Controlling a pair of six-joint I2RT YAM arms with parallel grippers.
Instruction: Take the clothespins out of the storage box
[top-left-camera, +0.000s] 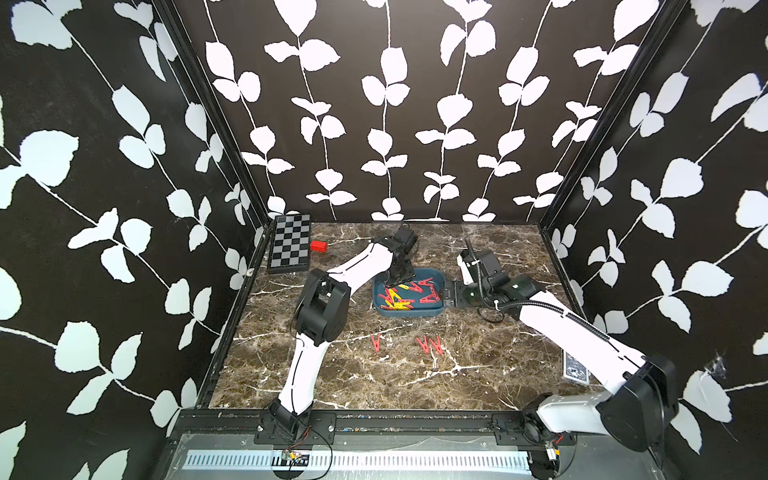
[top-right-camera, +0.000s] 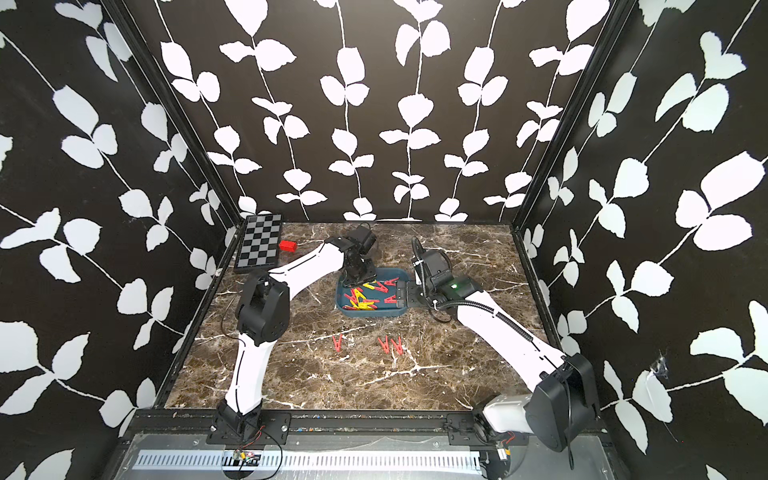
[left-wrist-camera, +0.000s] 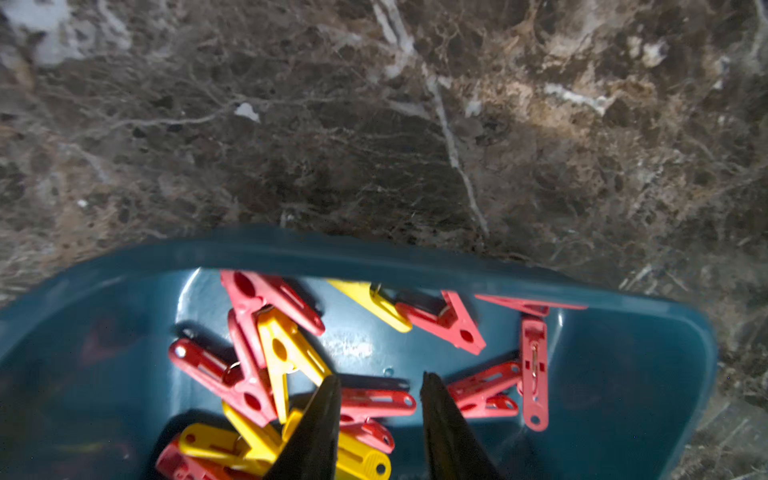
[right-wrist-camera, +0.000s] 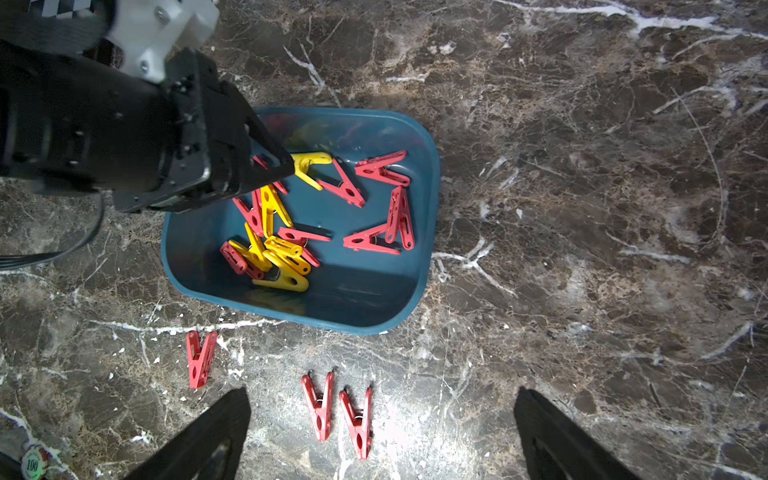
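The teal storage box (right-wrist-camera: 360, 288) holds several red and yellow clothespins (right-wrist-camera: 352, 184) in the middle of the table. My left gripper hangs over the box, its dark fingers parted above the pins, with nothing visibly held. My right gripper is open at the box's right side in the top views; its fingers frame the table in its own wrist view. Three red clothespins (right-wrist-camera: 318, 404) lie on the marble in front of the box.
A checkered board (top-left-camera: 289, 240) and a small red block (top-left-camera: 318, 245) sit at the back left. The right side and front of the table (right-wrist-camera: 600, 240) have bare room around the arms.
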